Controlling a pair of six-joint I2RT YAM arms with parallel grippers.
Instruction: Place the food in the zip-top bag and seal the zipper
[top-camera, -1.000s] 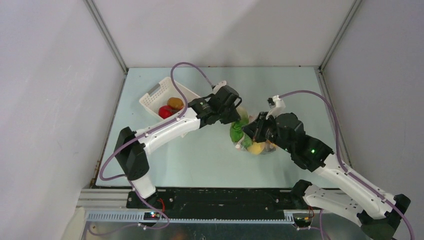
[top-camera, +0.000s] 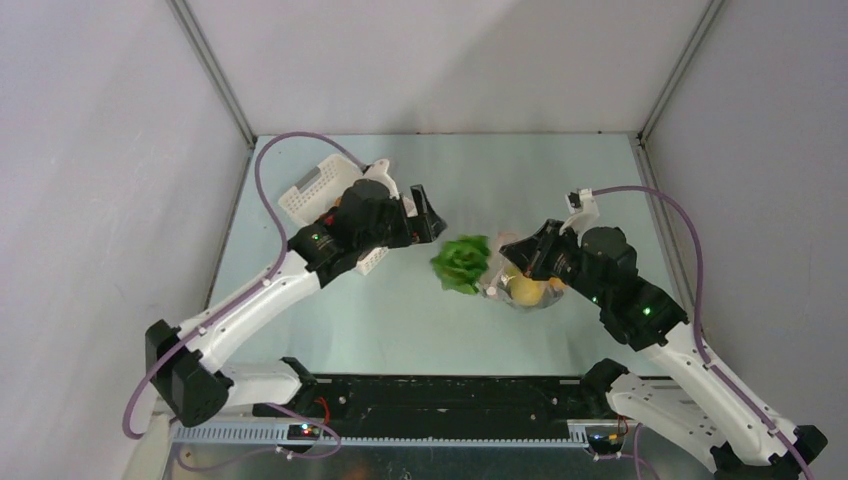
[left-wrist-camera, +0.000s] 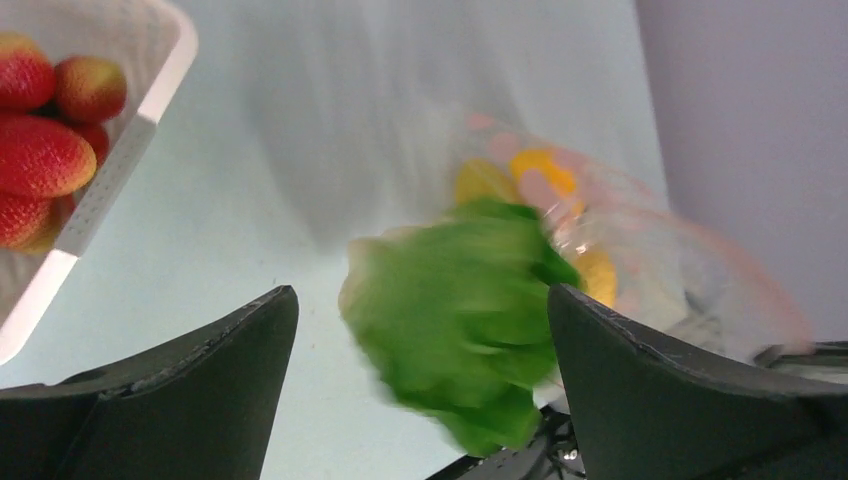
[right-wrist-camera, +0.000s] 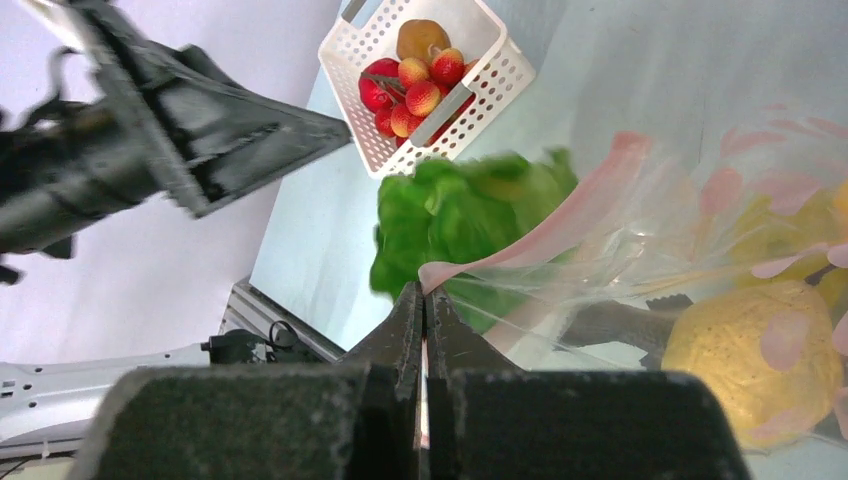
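A green lettuce (top-camera: 460, 262) lies beside the clear zip top bag (right-wrist-camera: 640, 260), which holds yellow food items (right-wrist-camera: 750, 360) under its pink-marked film. My left gripper (top-camera: 425, 215) hangs open above and left of the lettuce, which is blurred beyond its fingers in the left wrist view. My right gripper is shut on the bag's pink rim, at the bag's left side. Whether any of the lettuce is inside the bag is hard to tell.
A white basket (right-wrist-camera: 500, 95) with red fruits and a brown round item stands at the back left, partly under the left arm. The table (top-camera: 370, 330) is clear at the front; walls border it.
My left gripper has moved left, away from the bag, and is open. The lettuce has shifted left with it. My right gripper has moved slightly right with the bag.
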